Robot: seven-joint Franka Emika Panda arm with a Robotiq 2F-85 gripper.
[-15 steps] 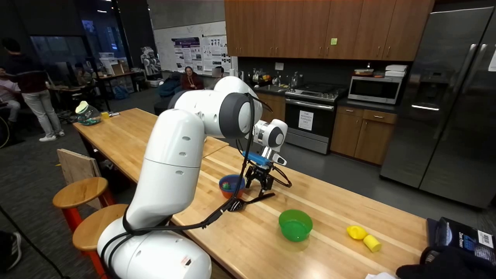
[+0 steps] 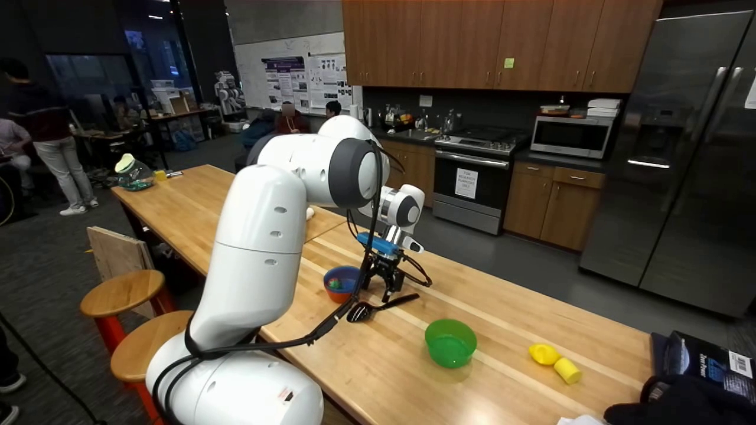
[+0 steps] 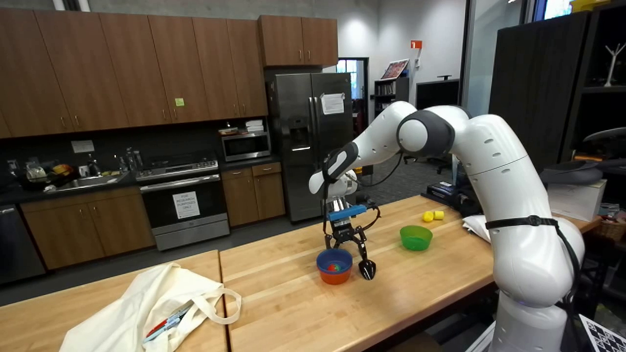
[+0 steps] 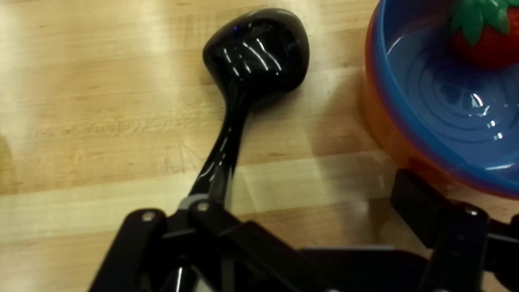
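Observation:
My gripper (image 2: 377, 287) is low over the table, fingers apart and nothing held between them. In the wrist view, one of its fingers (image 4: 430, 214) reaches the lower side of the stacked bowls and appears to touch them. These are a blue bowl (image 4: 440, 131) nested in an orange-red one (image 4: 382, 121), with a toy strawberry (image 4: 486, 36) inside. The other finger overlaps the handle of a black serving spoon (image 4: 260, 51) lying on the table; whether they touch cannot be told. A green bowl (image 2: 451, 343) stands apart, empty as far as shows.
A yellow lemon-shaped toy (image 2: 544, 354) and a yellow cylinder (image 2: 567, 370) lie beyond the green bowl. A cream tote bag (image 3: 146, 311) rests on the adjoining table. Dark packages (image 2: 698, 365) occupy the far right end. The table in front of the bowls is clear.
My gripper and the stacked bowls have both shifted left in exterior view 1, the bowls by a small distance. The spoon and green bowl have stayed put.

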